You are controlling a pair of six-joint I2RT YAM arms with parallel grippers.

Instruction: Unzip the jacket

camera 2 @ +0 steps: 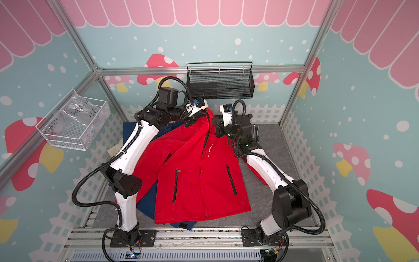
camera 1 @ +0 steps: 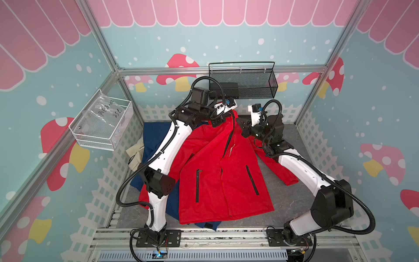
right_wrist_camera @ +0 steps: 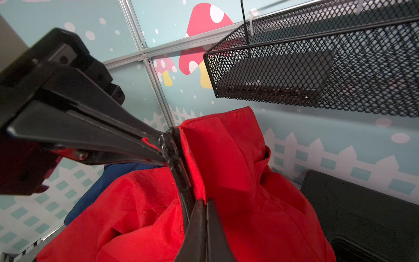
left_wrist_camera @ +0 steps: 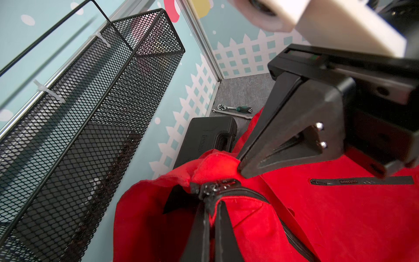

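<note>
The red jacket (camera 1: 222, 192) lies with its collar end lifted toward the back. In the left wrist view my left gripper is shut at the top of the black zipper, by the zipper slider (left_wrist_camera: 209, 188); whether anything thin is between its fingers is hard to tell. In the right wrist view my right gripper is shut beside the black zipper tape (right_wrist_camera: 183, 179), just below the left gripper and slider. The right gripper also shows near the collar in the left wrist view, right of the slider.
A black mesh basket (camera 1: 242, 87) hangs on the back wall above the collar. A black case (left_wrist_camera: 205, 135) and tools (left_wrist_camera: 235, 109) lie behind the jacket. Blue cloth (camera 1: 150, 135) lies under it; a white wire basket (camera 1: 83, 139) is on the left wall.
</note>
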